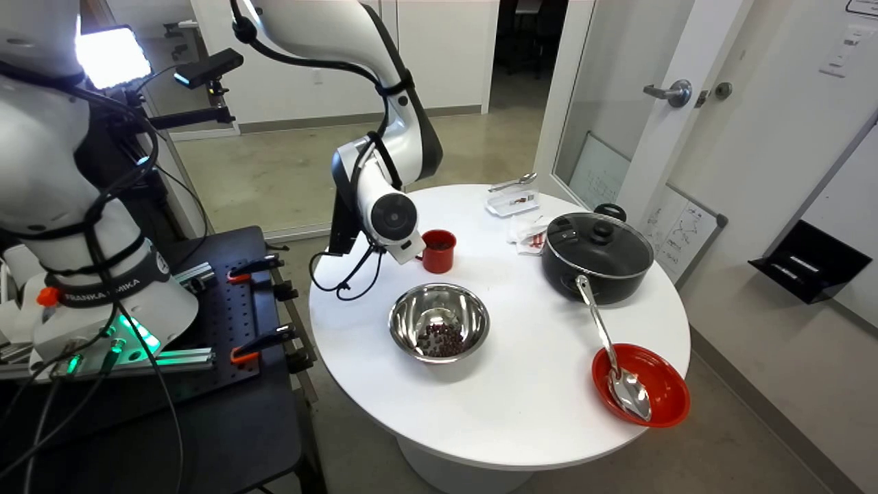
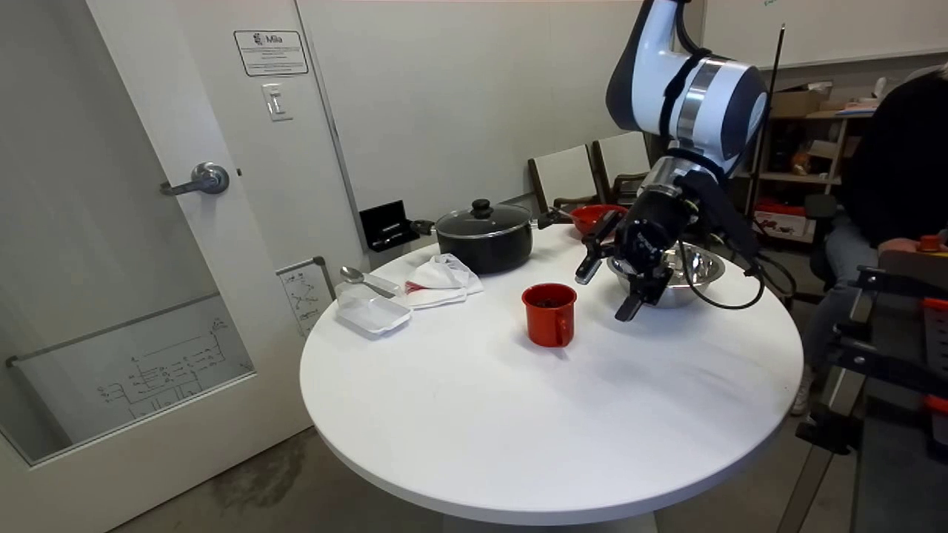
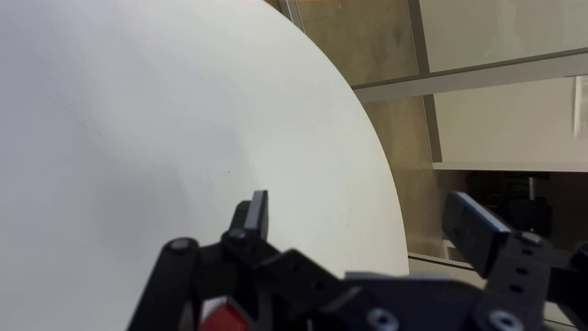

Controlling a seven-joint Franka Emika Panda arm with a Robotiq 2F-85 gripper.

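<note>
A red mug (image 2: 538, 321) stands upright on the white round table (image 2: 426, 417), with dark contents visible inside. My gripper (image 2: 608, 289) is open and tilted, apart from the mug, on its handle side and in front of the metal bowl (image 2: 677, 292). In the wrist view, the gripper's two fingers (image 3: 257, 216) are wide apart, with nothing held between them. Dark red beans (image 1: 440, 339) lie at the bottom of the bowl in exterior view 1. There, the arm hides the fingers. A small red patch at the wrist view's lower edge cannot be identified.
A lidded black pot (image 1: 599, 251) stands towards the far side. Beyond the bowl, a red bowl (image 1: 673, 394) holds a large spoon (image 1: 630, 392). A clear tray (image 2: 373, 314) with a spoon (image 2: 357, 277) and a white cloth (image 2: 441, 280) lie nearby. The table's front in exterior view 2 is clear.
</note>
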